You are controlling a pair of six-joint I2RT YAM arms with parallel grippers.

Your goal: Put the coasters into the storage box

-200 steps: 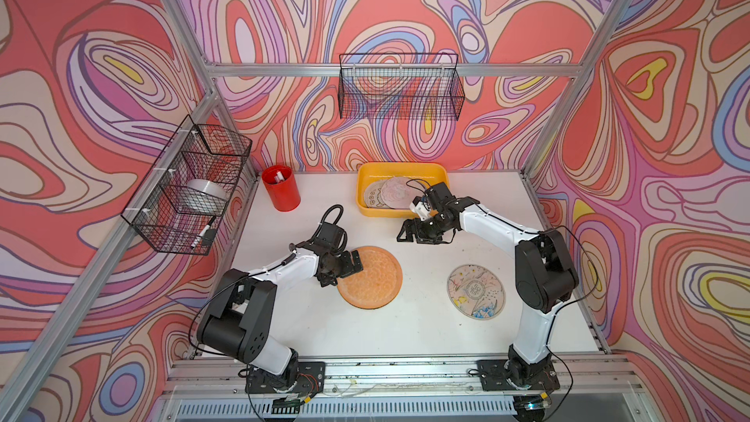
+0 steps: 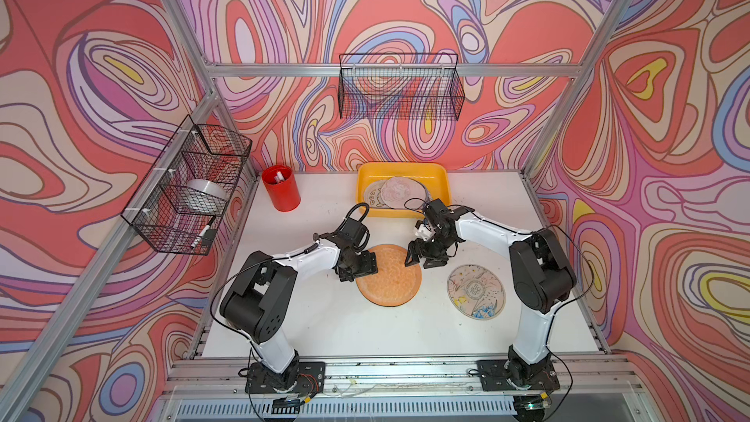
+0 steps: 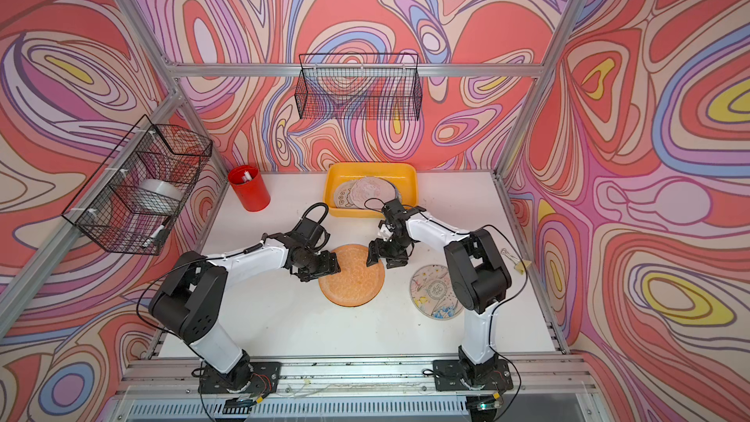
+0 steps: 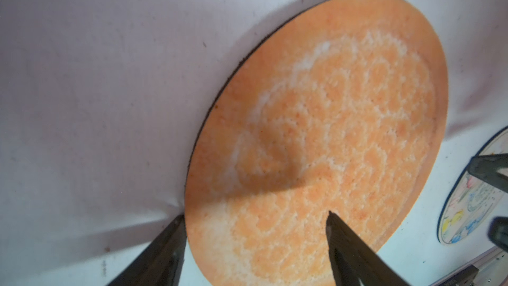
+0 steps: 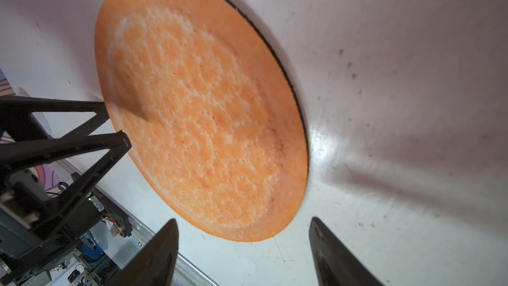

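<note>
A round orange, bread-patterned coaster [image 2: 389, 281] lies flat on the table between my two grippers. My left gripper is low at its left side, open, one fingertip beside the rim and the other over the coaster's face. My right gripper stands open near the coaster's right rim, with nothing between its fingers. Another round coaster [image 2: 475, 291], pale with coloured patterns, rests to the right. The yellow storage box [image 2: 362, 179] at the back contains a pink-white coaster [image 2: 400, 192] overlapping a grey patterned one [image 2: 374, 197].
A red bin [image 2: 286, 194] stands at the back left. Black wire baskets hang on the left frame [image 2: 187, 187] and back frame [image 2: 401, 93]. The front of the white table [image 2: 336, 332] is clear. My right arm reaches across, just in front of the box.
The orange coaster has slid to the right along with my left gripper. My right gripper has come down and forward from near the box to the coaster's right side.
</note>
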